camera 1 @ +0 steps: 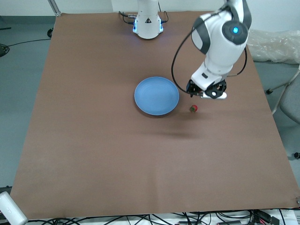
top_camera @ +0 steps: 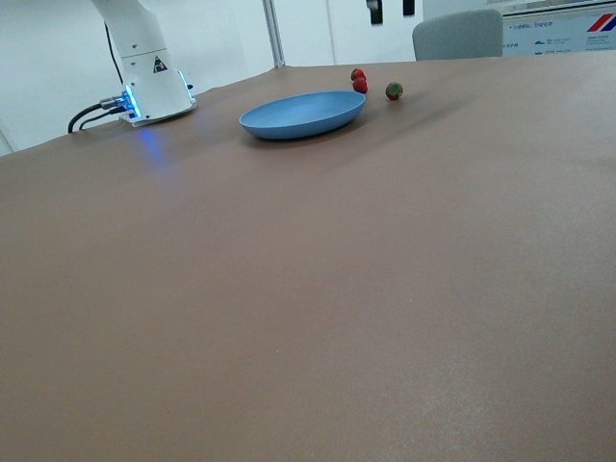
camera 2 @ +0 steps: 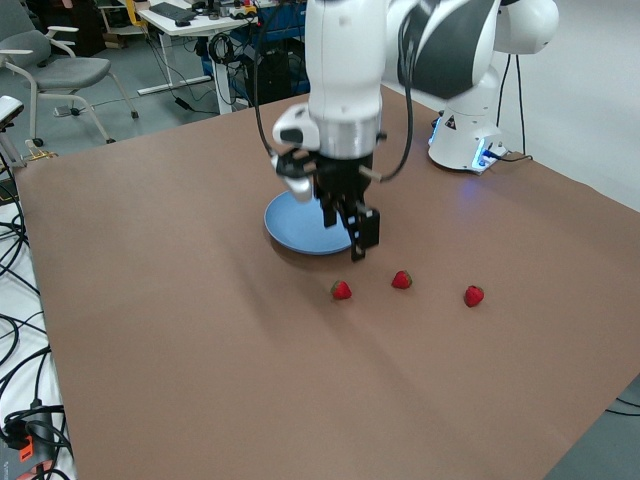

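A blue plate [camera 1: 156, 95] lies on the brown table, also in the top view [top_camera: 301, 115] and right view. Three strawberries lie apart beside it: one [camera 2: 341, 290], a middle one [camera 2: 402, 280] and another [camera 2: 474, 296] in the right view; only one [camera 1: 193, 108] shows clearly in the left view. My gripper [camera 2: 352, 236] hangs above the table near the plate and strawberries, its black fingers [top_camera: 376, 12] at the top edge of the top view, apparently apart, with nothing seen between them.
The white robot base [camera 1: 148, 23] stands at the table's back edge. A grey chair [camera 1: 290, 98] is beyond the right edge. Cables lie along the near edge. Much of the table [camera 1: 140, 159] is clear.
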